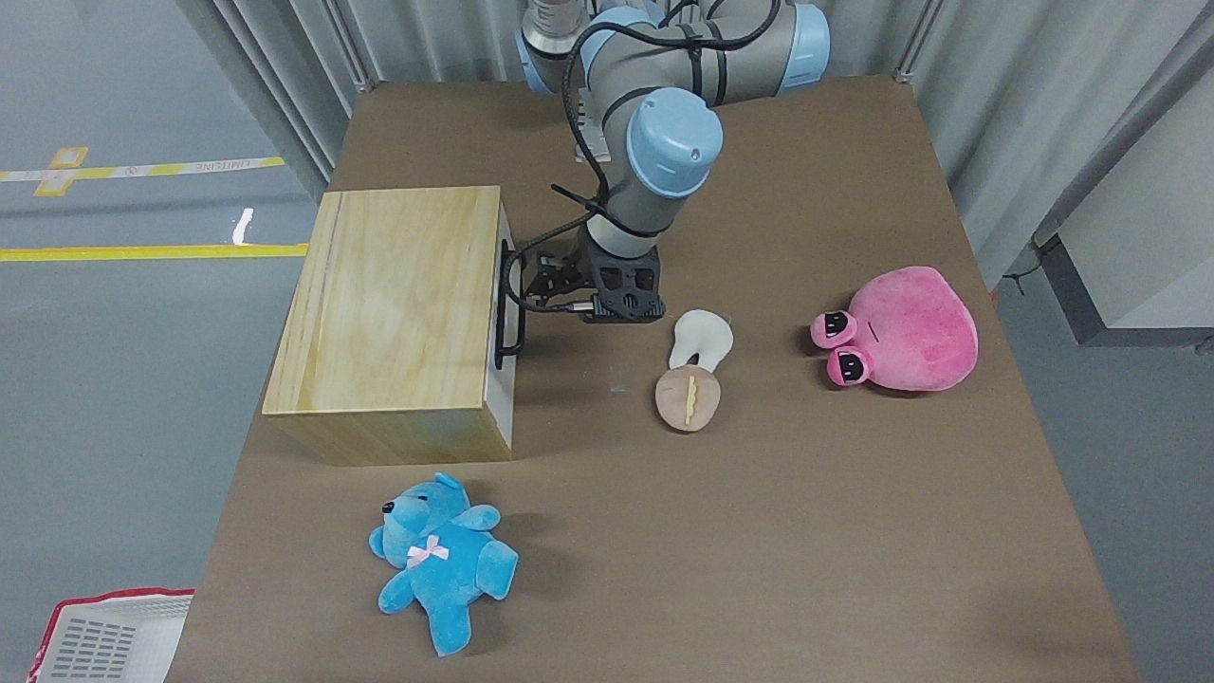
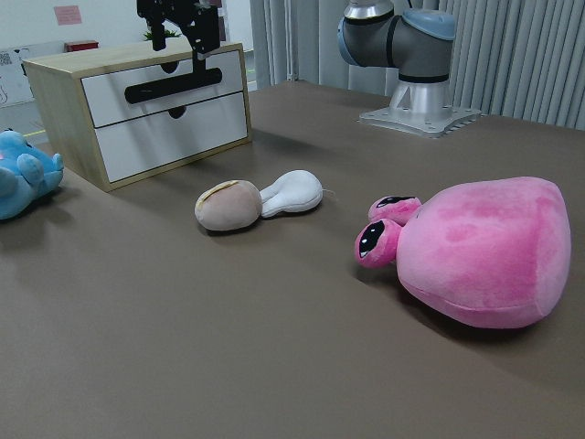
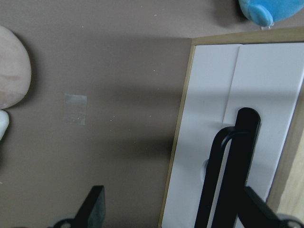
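Note:
The black gripper is open in the wrist view, its fingers wide apart over the floor of the table beside the white drawer fronts; one finger is near the black drawer handle (image 3: 237,166). In the front view the gripper housing (image 1: 615,285) hangs at the right side of the wooden cabinet (image 1: 381,296). Both drawers (image 2: 170,136) appear shut in the left view. A blue bear (image 1: 444,569) lies before the cabinet, a beige-and-white plush (image 1: 688,398) to its right, and a pink plush (image 1: 910,330) farther right.
The brown table (image 1: 797,524) is clear at the front right and between the plush toys. A red-rimmed white basket (image 1: 114,637) stands on the floor at the lower left, beyond the table edge.

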